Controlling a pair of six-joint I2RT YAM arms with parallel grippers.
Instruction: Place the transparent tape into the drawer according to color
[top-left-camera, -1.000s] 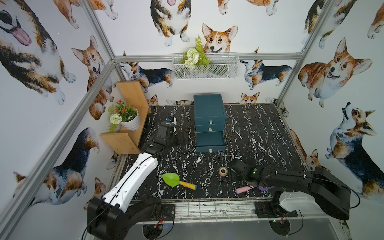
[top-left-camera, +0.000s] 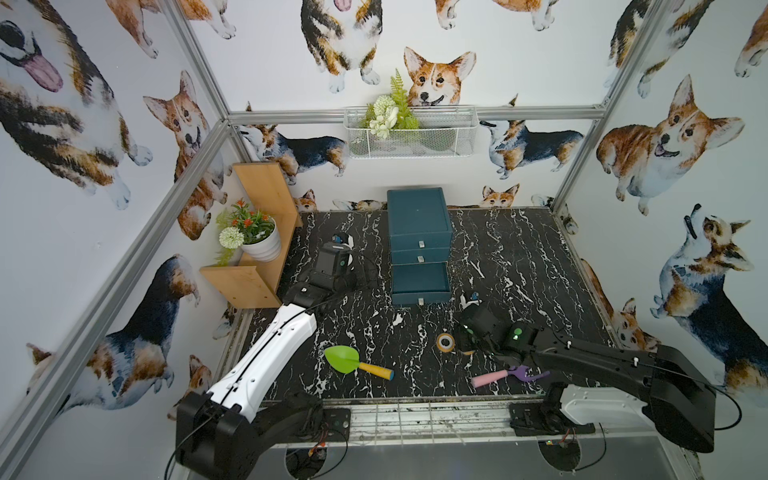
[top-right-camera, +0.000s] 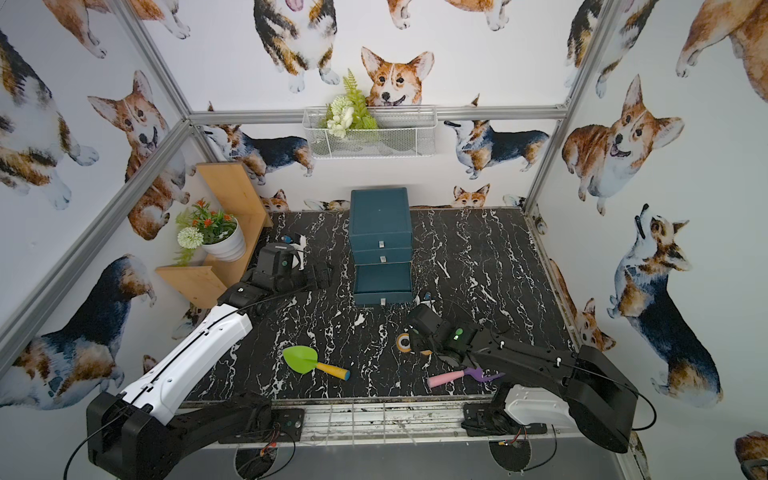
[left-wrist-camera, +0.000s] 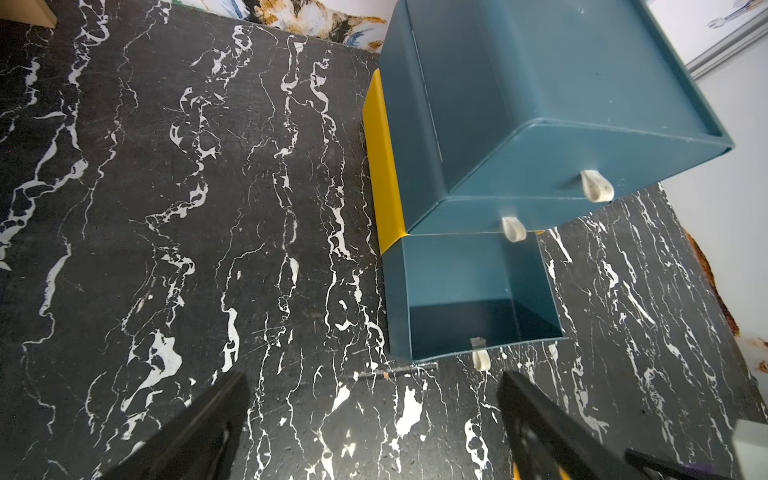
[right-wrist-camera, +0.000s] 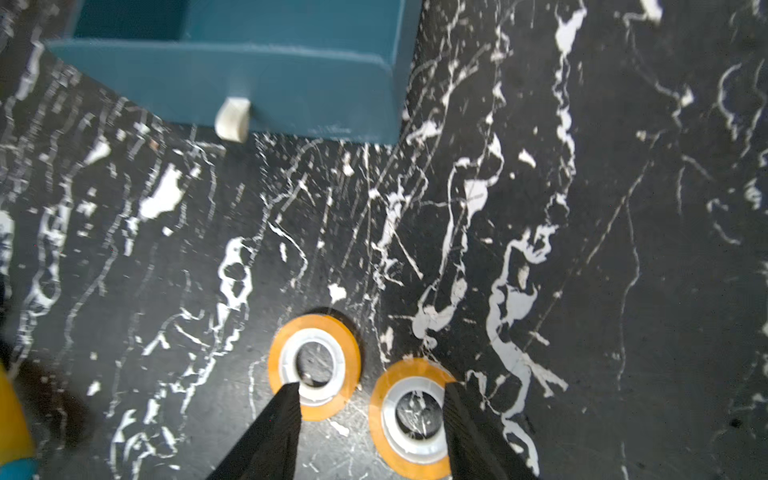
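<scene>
Two rolls of clear tape with orange-amber rims and white cores lie flat on the marble-patterned table: the left roll (right-wrist-camera: 346, 360) and the right roll (right-wrist-camera: 414, 369). My right gripper is open above them, one finger over each roll's outer side, holding nothing. Its finger hides part of the right roll's edge. The teal drawer cabinet (top-left-camera: 418, 220) stands at the back, its bottom drawer pulled out and empty as seen in the left wrist view. To the cabinet's left, my left gripper hangs open and empty.
A green trowel (top-left-camera: 344, 359) with a yellow handle lies at the front left. A pink-handled purple fork (top-left-camera: 489, 378) is under the right arm. A potted plant (top-left-camera: 261, 243) sits on a wooden shelf at left. The table right of the cabinet is free.
My right gripper has shifted slightly left and its forearm has swung, uncovering part of the right roll and more of the purple fork. The left arm looks still.
</scene>
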